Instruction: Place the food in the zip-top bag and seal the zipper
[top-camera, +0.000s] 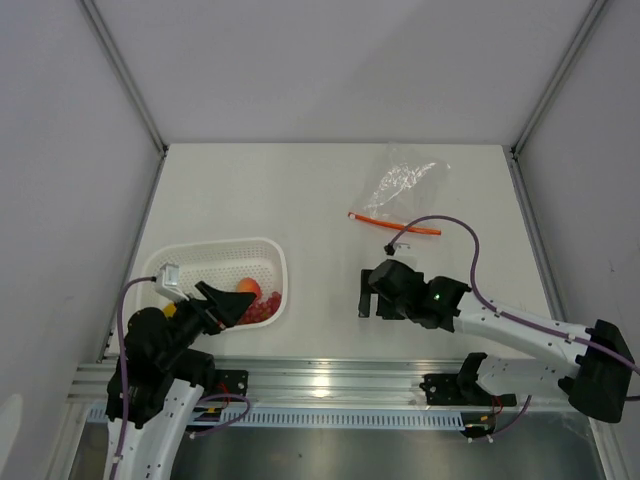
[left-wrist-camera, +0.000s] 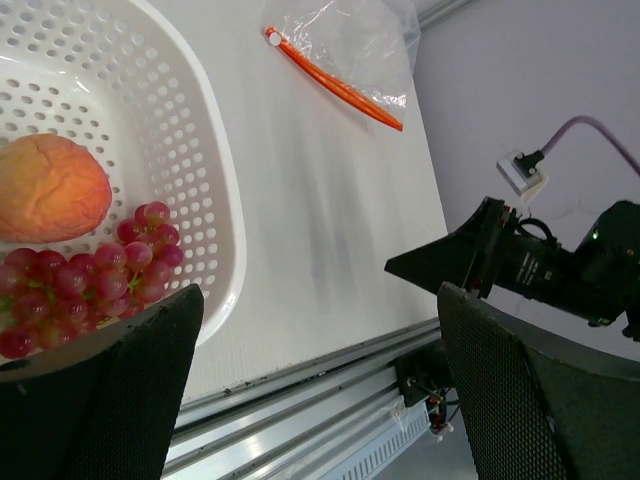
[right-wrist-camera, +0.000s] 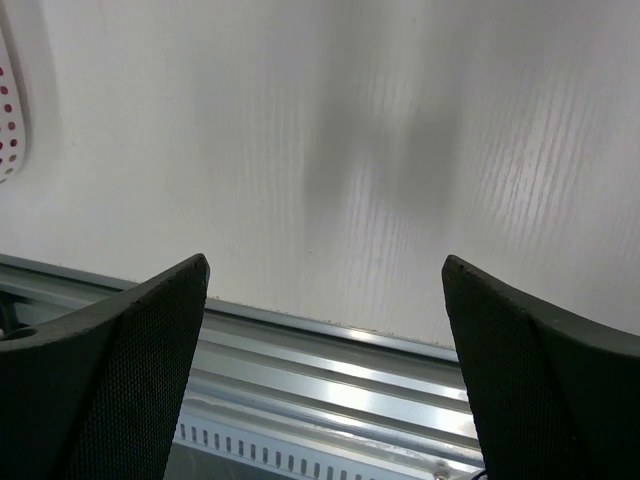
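Note:
A white perforated basket (top-camera: 190, 248) stands at the left of the table, holding an orange-red round fruit (left-wrist-camera: 55, 187), a bunch of red grapes (left-wrist-camera: 95, 275) and something yellow (top-camera: 169, 310), partly hidden by the left arm. Towards the back right lies the clear bag (top-camera: 408, 180), flat, with an orange strip (top-camera: 390, 224) along its near edge. My left gripper is open over the basket's front right part, empty between its fingers. Open and empty too, my right gripper hangs over the bare table at the front, nearer to me than the bag.
Bare white table (top-camera: 310, 230) stretches between the basket and the bag. A metal rail (top-camera: 330, 370) runs along the front edge, and grey walls stand on both sides and at the back. Purple cables trail from both arms.

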